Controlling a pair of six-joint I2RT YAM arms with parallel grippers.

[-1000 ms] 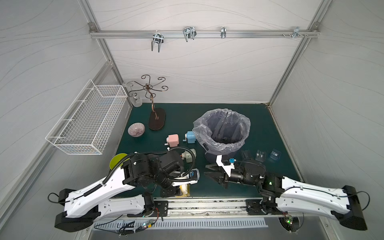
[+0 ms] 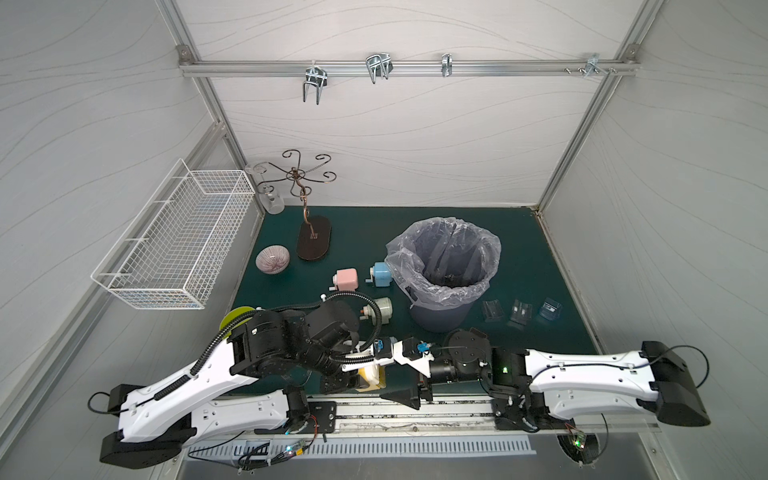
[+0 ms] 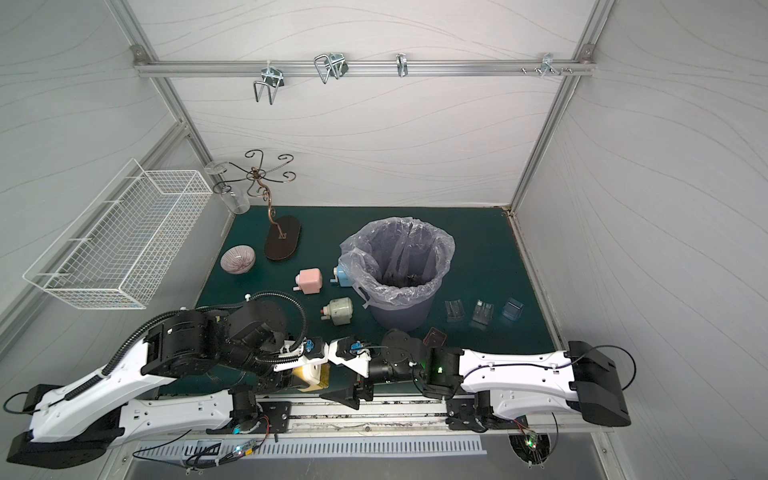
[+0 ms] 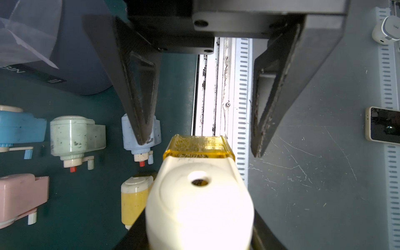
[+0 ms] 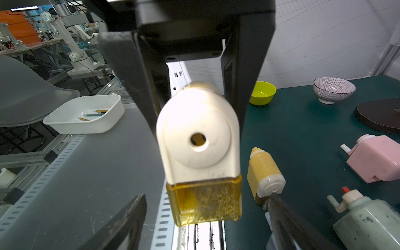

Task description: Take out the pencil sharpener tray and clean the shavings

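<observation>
A cream pencil sharpener (image 5: 198,145) with a clear amber tray (image 5: 204,202) holding shavings is clamped in my left gripper, level above the front edge of the table. My right gripper stands part open facing it, its fingertips on either side of the amber tray in the left wrist view, apparently not closed on it. Other sharpeners stand on the green mat: pink (image 3: 309,280), blue (image 2: 381,273), pale green (image 3: 341,311), light blue (image 4: 139,133) and yellow (image 4: 133,200).
The lined bin (image 2: 440,313) stands right of centre, with several clear trays (image 2: 520,312) to its right. A bowl (image 2: 272,257), metal stand (image 2: 314,238) and green bowl (image 5: 262,93) are at left. A wire basket (image 2: 188,240) hangs on the left wall.
My right arm has swung left and toward the front, bringing its gripper up to the sharpener in my left gripper. The left arm has shifted only slightly.
</observation>
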